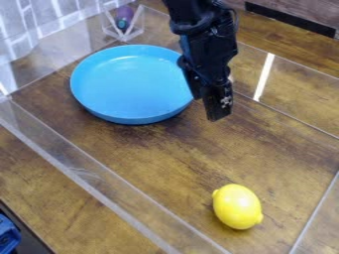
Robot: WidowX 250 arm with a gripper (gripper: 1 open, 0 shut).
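My black gripper (pixel 212 99) hangs over the wooden table just right of the blue plate (pixel 130 87), its lower end near the plate's right edge; whether it is open or shut is unclear. A yellow lemon-like object (pixel 237 206) lies alone on the table at the lower right, well apart from the gripper.
Clear plastic walls run along the left side. A small teal and purple object (pixel 122 20) is at the upper left, and a blue item (pixel 7 238) at the lower left corner. The middle and right of the table are clear except for the yellow lemon-like object.
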